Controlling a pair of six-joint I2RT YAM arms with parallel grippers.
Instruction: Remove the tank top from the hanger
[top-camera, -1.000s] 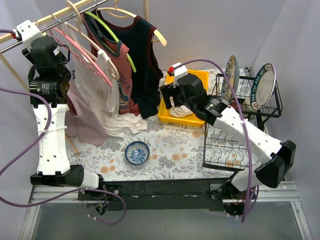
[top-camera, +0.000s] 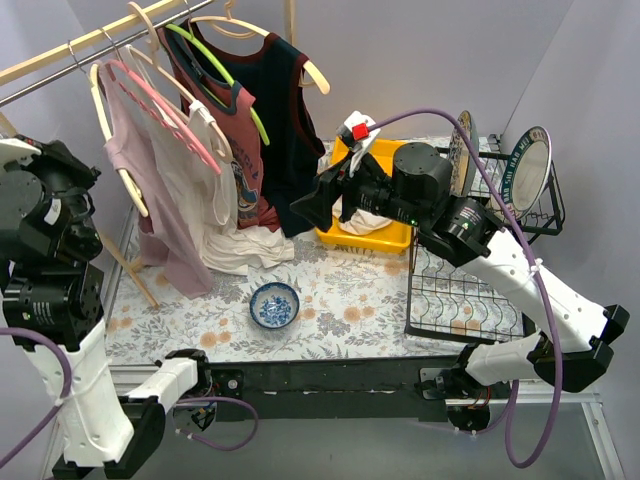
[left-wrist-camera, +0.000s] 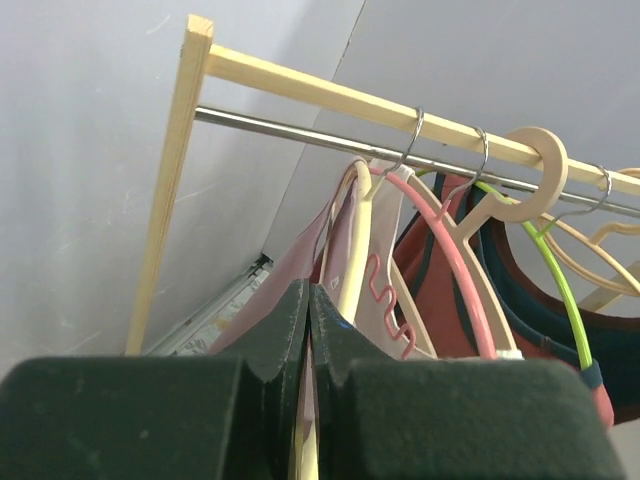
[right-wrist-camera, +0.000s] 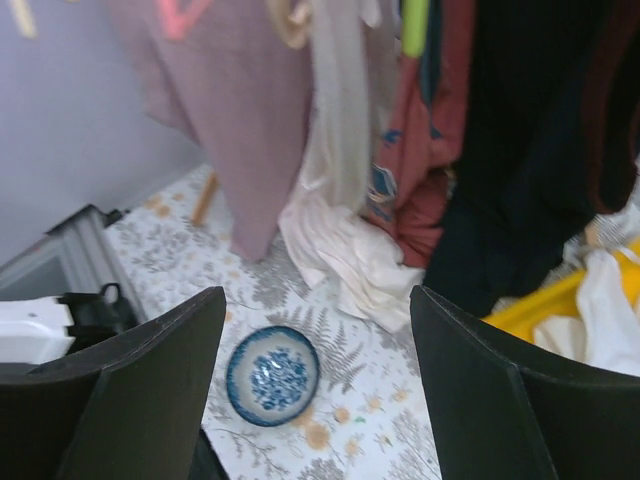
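Several sleeveless tops hang from the rack. A mauve top (top-camera: 165, 215) is leftmost on a pale wooden hanger (top-camera: 133, 195), with a white tank top (top-camera: 215, 210) beside it, then a dusty-red top (top-camera: 228, 120) and a dark navy top (top-camera: 280, 130). Which one is to come off its hanger, I cannot tell. To the left of the rack, my left gripper is shut, with nothing seen between its fingers; in its view the wooden hanger (left-wrist-camera: 355, 245) and mauve top (left-wrist-camera: 305, 240) lie beyond. My right gripper stands open and empty, facing the garments from the right.
A pink hanger (top-camera: 165, 105) sits among the garments. A blue-patterned bowl (top-camera: 274, 305) rests on the floral table. Behind my right gripper is a yellow bin (top-camera: 390, 237) with white cloth; a black dish rack (top-camera: 465, 320) with plates fills the right side. The table's front middle is open.
My left arm has drawn back leftward, away from the garments, uncovering the wooden hanger. The pink hanger swung and came back. My right gripper has shifted left and turned toward the clothes.
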